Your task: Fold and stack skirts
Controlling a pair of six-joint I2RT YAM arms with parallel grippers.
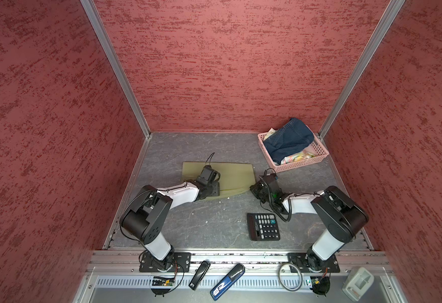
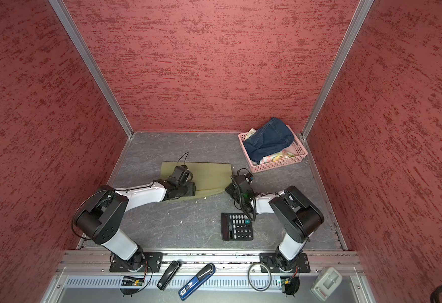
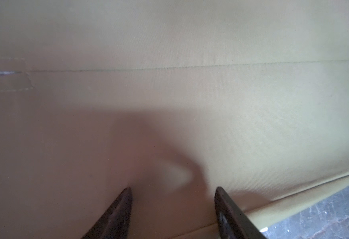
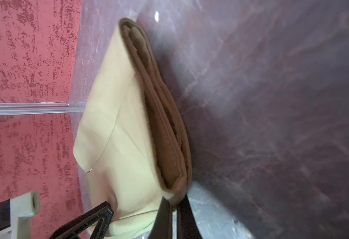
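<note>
An olive skirt lies folded in layers on the table. In the right wrist view, the layered side edge of the skirt faces my right gripper. Its fingers are shut on the near right corner, and the cloth there is drawn to the fingertips. Over the skirt's near part hangs my left gripper, its fingers apart with only flat cloth beneath them. A seam runs across the skirt in that view. The left arm covers part of the cloth from above.
A pink basket with dark blue denim and other cloth stands at the back right. A calculator lies in front of the right gripper. Grey table shows bare in front of the skirt and behind it.
</note>
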